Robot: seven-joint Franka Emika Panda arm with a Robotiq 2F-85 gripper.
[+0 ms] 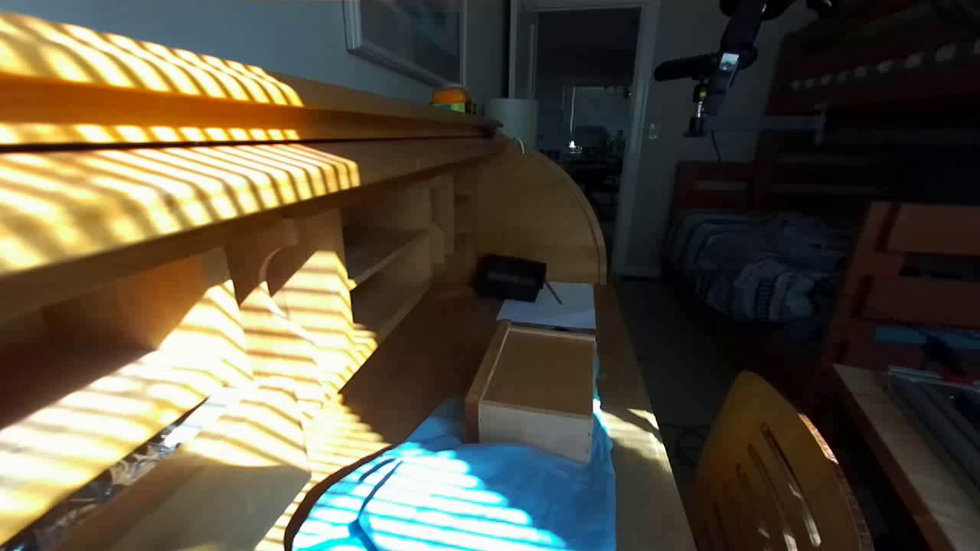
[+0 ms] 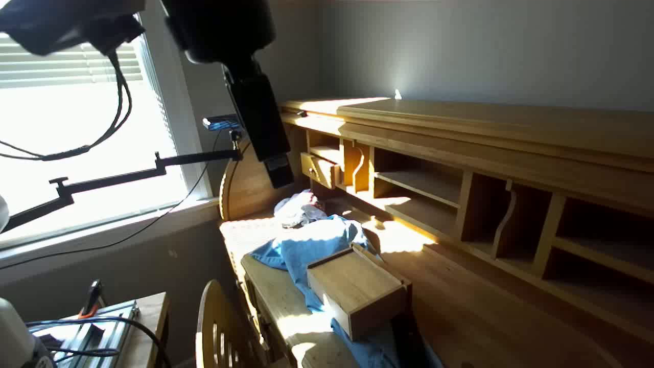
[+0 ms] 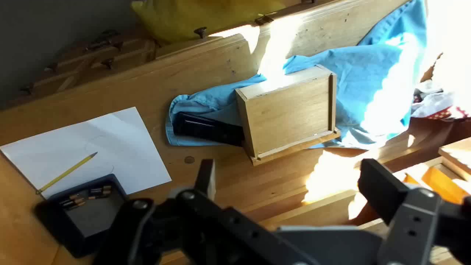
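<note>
An upturned wooden drawer (image 3: 289,112) rests on a blue cloth (image 3: 375,84) on the desk, its flat bottom facing up. Part of a glossy black object (image 3: 207,127) sticks out from beneath one end of it. My gripper is open, its fingers wide apart with nothing between them. It hangs well above the desk, over the side nearer the chair, touching nothing. From the far side, the drawer (image 1: 537,372) and cloth (image 1: 459,496) show near the desk's front edge. The gripper (image 2: 280,175) appears dark and edge-on in exterior view 2.
White paper (image 3: 114,145) bears a yellow pencil (image 3: 68,172); beside it a black tray (image 3: 90,212) holds several batteries. Cubbyholes (image 2: 423,178) line the desk's back, with one small drawer (image 2: 319,169) pulled partly out. A chair (image 1: 772,468) stands in front. Bare desktop lies between drawer and cubbyholes.
</note>
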